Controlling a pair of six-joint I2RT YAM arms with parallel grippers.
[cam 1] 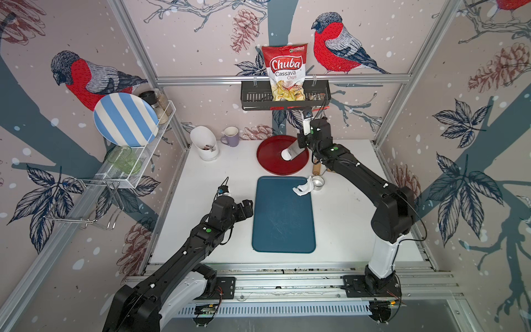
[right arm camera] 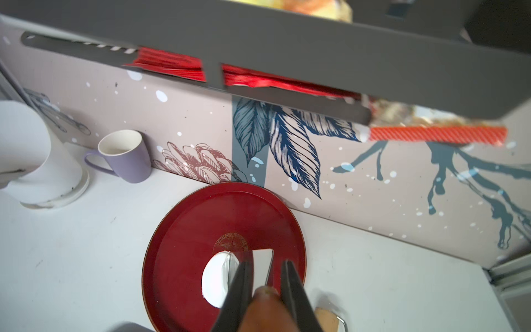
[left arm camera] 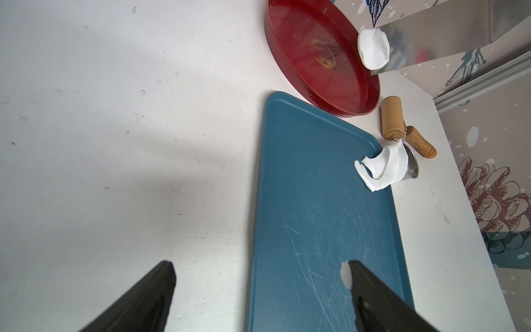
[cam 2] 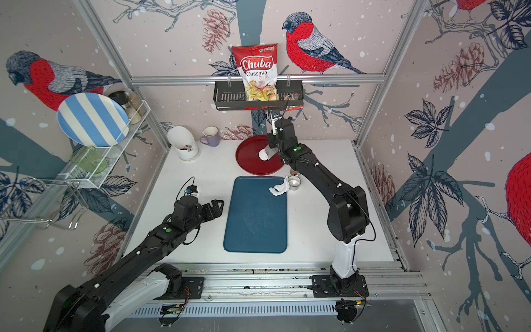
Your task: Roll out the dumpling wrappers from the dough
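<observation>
My right gripper is shut on a brown handle (right arm camera: pixel 268 310) belonging to a broad metal blade (left arm camera: pixel 437 36). Against the blade's end is a rounded white dough piece (left arm camera: pixel 374 48), over the red round tray (cam 1: pixel 265 163). Whether this dough also touches the tray, I cannot tell. A torn white dough strip (left arm camera: pixel 387 166) lies across the blue board's (cam 1: pixel 283 221) far right corner. Beyond it is the wooden roller (left arm camera: pixel 392 115), with its handle (left arm camera: pixel 420 141). To the left of the board my left gripper hovers open and empty.
A small metal bowl (cam 1: pixel 318 182) stands by the dough strip. The white container (cam 1: pixel 204 142) and purple mug (cam 1: pixel 230 136) are at the back left. A black shelf (right arm camera: pixel 276 44) overhangs the rear. Most of the blue board is bare.
</observation>
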